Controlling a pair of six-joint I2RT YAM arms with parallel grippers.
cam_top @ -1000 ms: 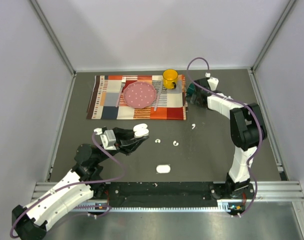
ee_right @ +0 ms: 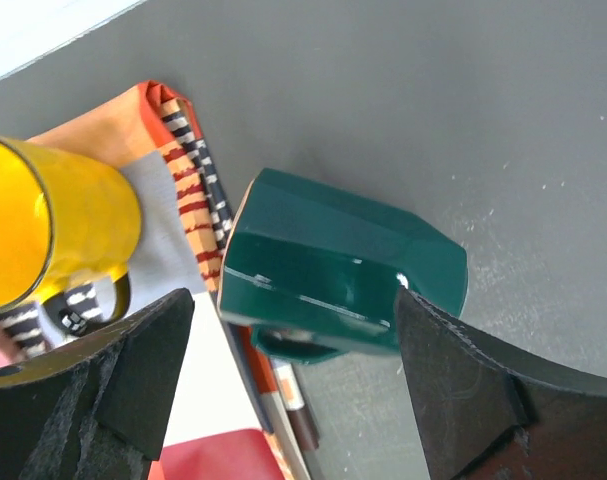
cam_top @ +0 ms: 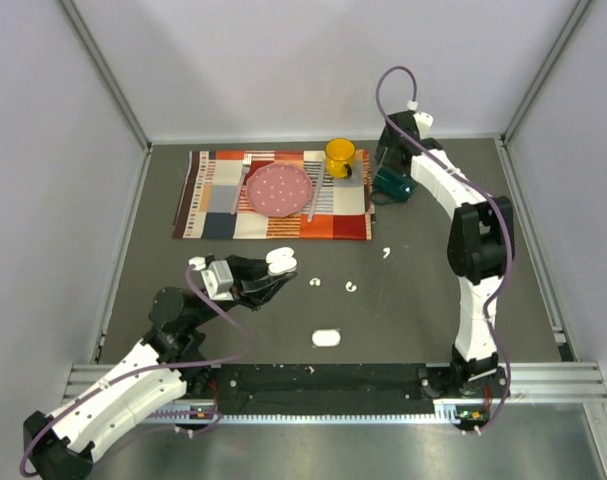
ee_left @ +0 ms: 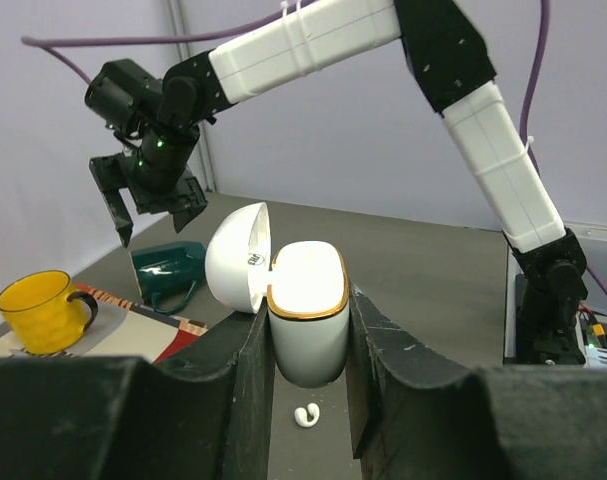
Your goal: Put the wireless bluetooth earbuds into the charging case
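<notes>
My left gripper (cam_top: 280,274) is shut on a white charging case (ee_left: 308,300), held above the table with its lid hinged up and a gold rim on its edge. The inside of the case is hard to make out. Small white earbuds lie loose on the dark table: one (cam_top: 315,282), a second (cam_top: 351,287) close by, and another white piece (cam_top: 386,252) farther back. At the far right, my right gripper hangs open above a dark green mug (ee_right: 348,255) lying on its side, with nothing gripped between its fingers.
A rounded white piece (cam_top: 326,338) lies near the front edge. On the striped placemat (cam_top: 220,226) are a pink plate (cam_top: 278,190), cutlery and a yellow mug (cam_top: 339,158), left of the green mug. Bare table lies right of the earbuds.
My right gripper was low beside the green mug; it has risen and shifted back. The left arm and case have stayed still.
</notes>
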